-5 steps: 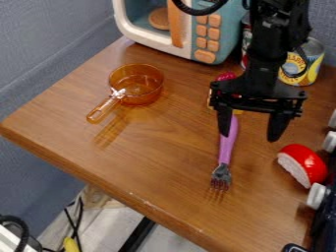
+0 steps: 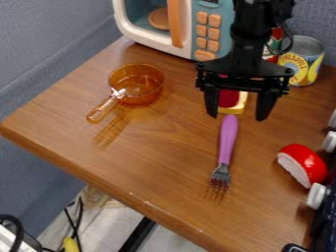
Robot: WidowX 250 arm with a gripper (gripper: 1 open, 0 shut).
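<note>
My black gripper [image 2: 237,102] hangs at the upper middle of the table, its fingers apart on either side of a small red-and-yellow object [image 2: 231,99], which it partly hides. A fork with a purple handle [image 2: 226,139] lies just below, tines toward the front edge. Whether the fingers touch anything is not clear.
A toy microwave [image 2: 180,20] stands at the back, cans [image 2: 301,61] at the back right. An amber measuring cup [image 2: 136,85] sits left. A red-and-white object [image 2: 301,164] and dark items line the right edge. The front-left wooden table [image 2: 105,157] is clear.
My gripper has moved left and up in the view, away from the purple fork handle toward the red-and-yellow object. The other things have not visibly moved.
</note>
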